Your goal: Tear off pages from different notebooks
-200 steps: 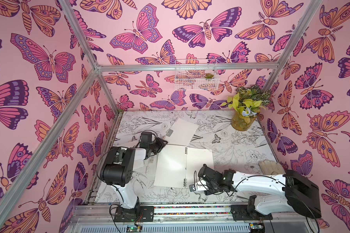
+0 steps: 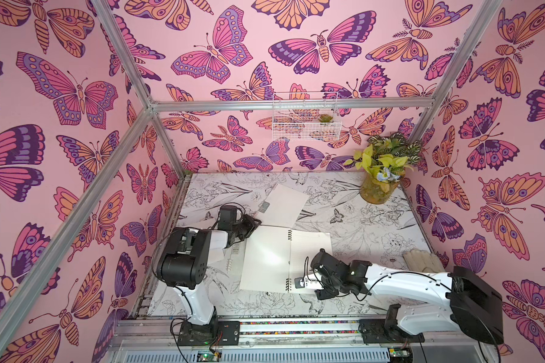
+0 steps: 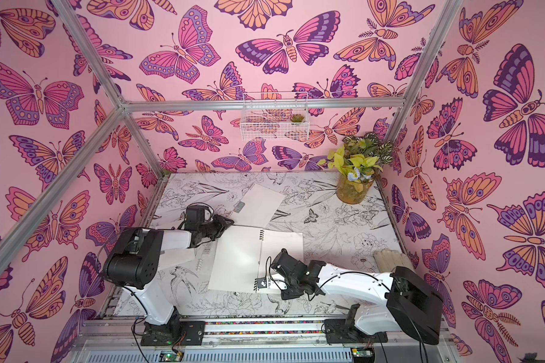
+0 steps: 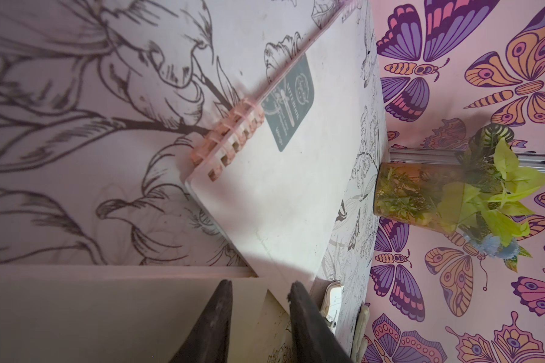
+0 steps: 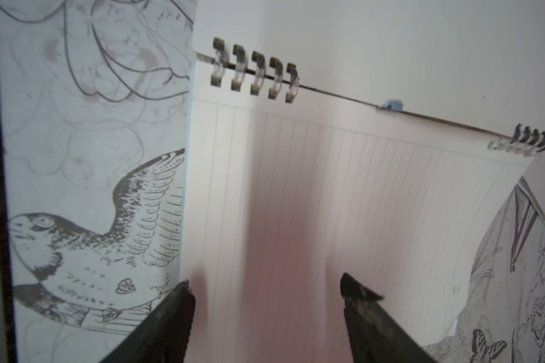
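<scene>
An open ring-bound notebook (image 2: 266,257) lies mid-table, its blank cover side left and its lined page (image 5: 345,199) right. Over that lined page my right gripper is part open, fingers apart with no paper visibly pinched; the page's far side curves upward. At the upper left corner of the notebook, my left gripper is also part open, its fingertips above the cover's edge (image 4: 133,314). A second notebook (image 4: 272,169) with coral-coloured rings and a green label lies shut behind it. Another notebook (image 2: 221,260) is partly hidden by the left arm.
A potted plant (image 2: 381,169) stands at the back right. Beige gloves (image 2: 422,261) lie by the right edge. A wire basket (image 2: 305,124) hangs on the back wall. The table right of the open notebook is clear toward the back.
My right gripper has shifted slightly over the lower part of the lined page, and its arm has moved a little. The left arm and the notebooks look unmoved.
</scene>
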